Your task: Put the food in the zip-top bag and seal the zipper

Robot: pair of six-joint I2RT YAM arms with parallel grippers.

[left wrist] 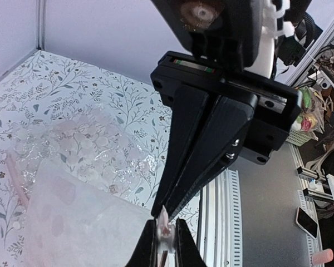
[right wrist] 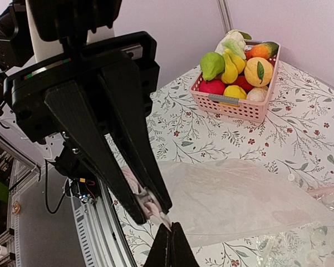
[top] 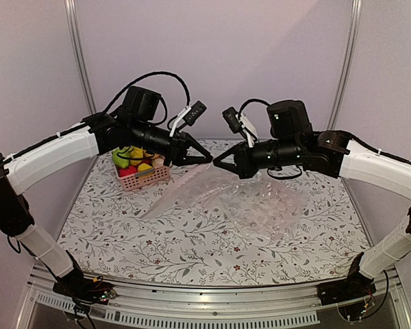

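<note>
Both grippers meet at mid-air above the table's middle. My left gripper (top: 207,159) is shut on the pinkish zipper edge of a clear bag (top: 185,192), whose translucent body hangs below and spreads toward the table. My right gripper (top: 219,160) sits right beside it at the same edge, shut; in the right wrist view its fingertips are at the zipper strip, and I cannot tell whether the strip is between them. Behind the left arm, the pink basket (right wrist: 256,111) holds the food: a green pear (right wrist: 211,65), a yellow lemon, red fruit, a cabbage and other items.
A crumpled clear plastic sheet or bag (top: 267,212) lies on the right middle of the floral table. The front of the table is clear. Side and back panels enclose the workspace.
</note>
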